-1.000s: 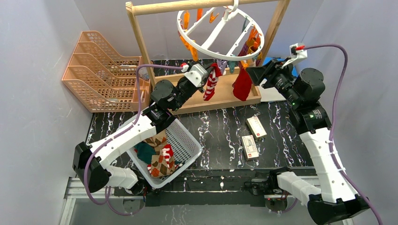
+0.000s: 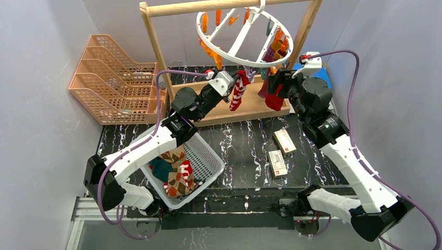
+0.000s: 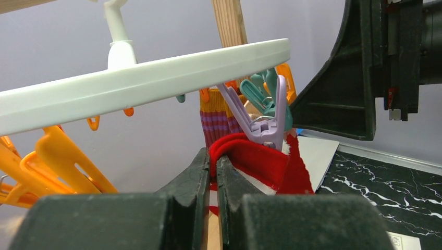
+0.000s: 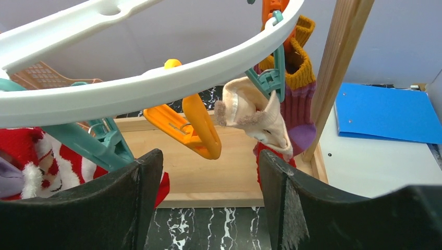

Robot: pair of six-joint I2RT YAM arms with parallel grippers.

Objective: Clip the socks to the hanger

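Note:
My left gripper is shut on the cuff of a red-and-white striped sock [image 2: 237,99], which hangs down from it. A lilac clip [image 3: 267,130] hangs from the white round hanger [image 2: 200,32], its lower end against the red cuff; whether it grips the cuff I cannot tell. Beneath the hanger rim, my right gripper stands open, holding nothing. An orange clip [image 4: 195,130] hangs just beyond and above its fingertips. To its left are a teal clip [image 4: 107,143] and the striped sock. A cream-cuffed sock [image 4: 255,112] hangs from another teal clip on the right.
A grey basket [image 2: 211,169] holds several more socks. Two small boxes [image 2: 284,141] lie on the dark marble table. The wooden stand [image 2: 150,41] has upright posts beside both arms. An orange rack [image 2: 112,78] stands at the left.
My right gripper has moved left, in under the hanger's right side. The left arm shifted slightly right earlier and has since stayed nearly still, with the striped sock still held.

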